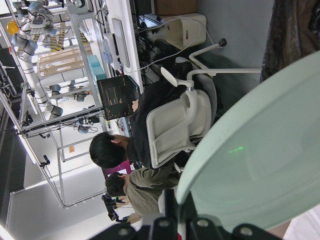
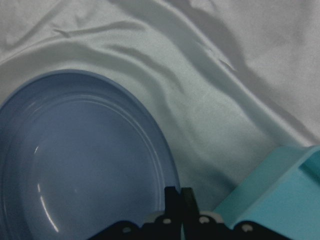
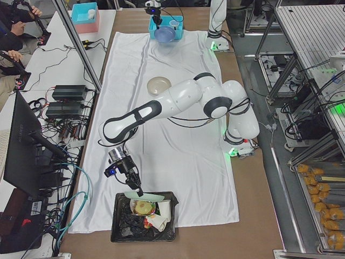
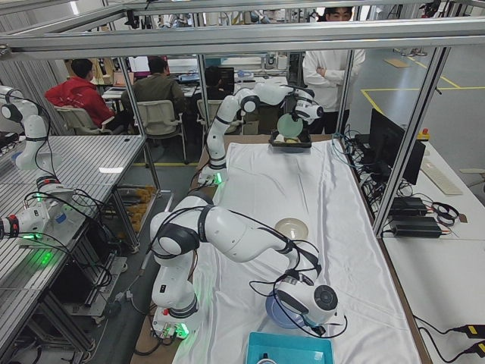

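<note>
My left gripper (image 3: pixel 139 189) is shut on the rim of a pale green plate (image 1: pixel 255 160), tilted steeply over a black-lined bin (image 3: pixel 129 229) holding food-like items and white paper or cloth. My right gripper is shut on the rim of a blue plate (image 2: pixel 80 150), beside the turquoise container (image 2: pixel 265 200); in the camera left view this plate (image 3: pixel 164 35) overlaps that container's near edge. A beige plate (image 3: pixel 159 85) lies on the white cloth between the arms.
The white cloth (image 3: pixel 172 194) is mostly clear around the beige plate. A monitor (image 3: pixel 21 151), cables and electronics boxes line the side table. Metal frame posts and another metal workbench (image 3: pixel 304 43) flank the workspace.
</note>
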